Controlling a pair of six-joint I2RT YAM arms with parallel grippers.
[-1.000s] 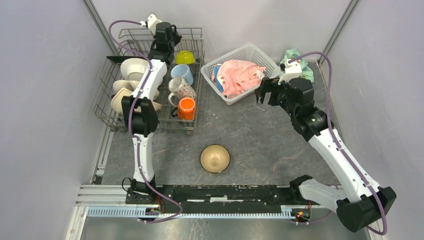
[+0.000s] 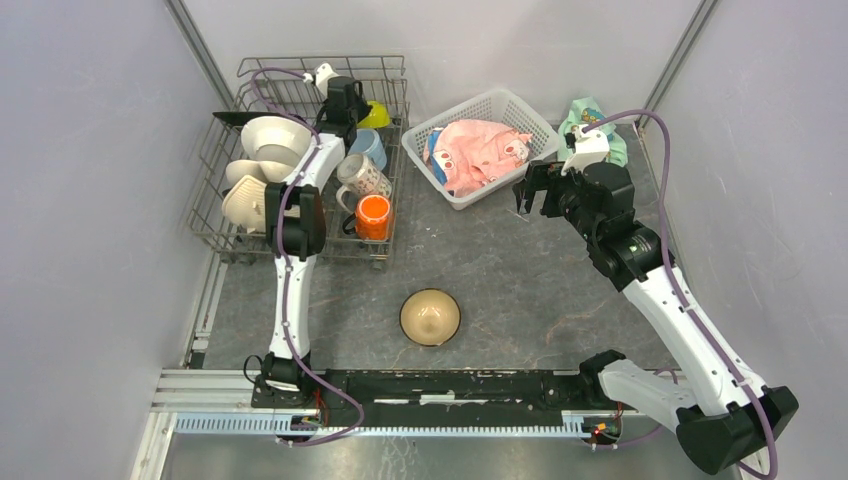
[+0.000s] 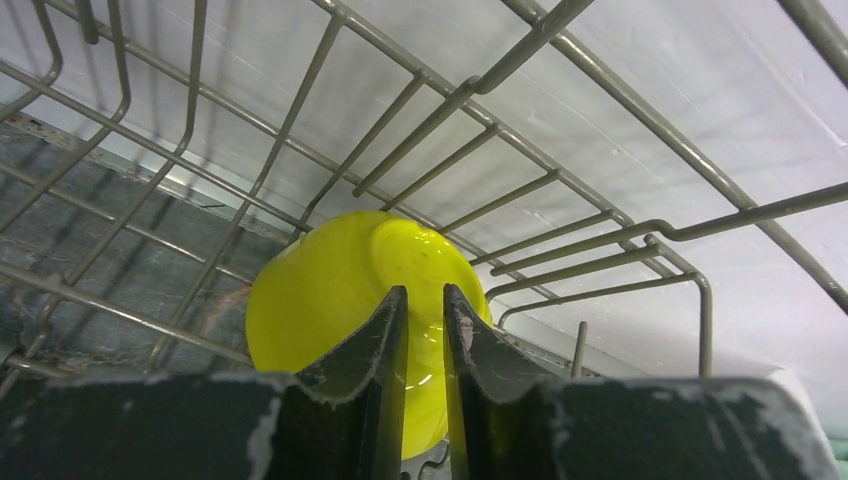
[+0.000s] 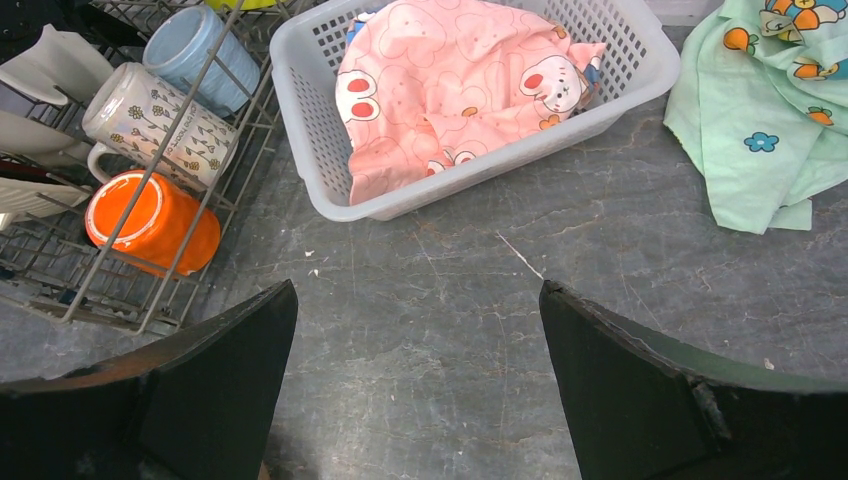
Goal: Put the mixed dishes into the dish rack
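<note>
In the rack's back right, a yellow bowl (image 2: 376, 114) (image 3: 325, 290) lies tilted against the wires, with my left gripper right at it, fingertips close together; contact is unclear. The dish rack (image 2: 210, 220) also holds white dishes (image 2: 275, 135), a blue mug (image 2: 366, 146), a floral mug (image 2: 365, 178) and an orange mug (image 2: 373, 218). A tan bowl (image 2: 429, 317) stands on the worktop in front. My right gripper (image 2: 532, 190) is open over the empty worktop, nothing between its fingers.
A white basket (image 2: 460, 200) with pink cloth (image 2: 480, 150) stands right of the rack; mint cloth (image 2: 607, 140) lies at the back right. The worktop's middle and right (image 2: 530, 290) are clear. Walls bound the sides and back.
My left gripper has moved right and toward the front, to the yellow bowl. The right arm shifted slightly.
</note>
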